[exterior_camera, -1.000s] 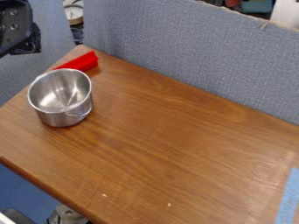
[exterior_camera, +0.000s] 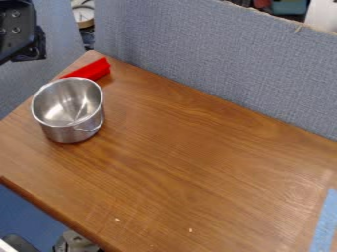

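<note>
A steel pot stands upright on the left part of the wooden table. Just behind it, near the back left corner, lies a red object, partly hidden by the pot's position or the frame's angle. At the top left edge of the camera view, the dark gripper hangs above and to the left of the pot, apart from it and only partly in view; its fingers cannot be made out clearly.
Padded grey walls border the back of the table. The middle and right of the table are clear. A light blue strip lies at the right edge.
</note>
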